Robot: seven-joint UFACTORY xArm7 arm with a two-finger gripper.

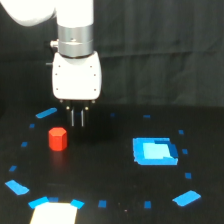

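Observation:
A red block rests on the black table at the left. The gripper hangs just above and to the right of it, its dark fingers pointing down; whether they are open or shut is hard to make out. A blue square outline with a pale centre lies on the right side of the table.
Blue tape marks and small blue squares are scattered on the black table. A pale patch shows at the bottom left edge. The middle of the table is clear.

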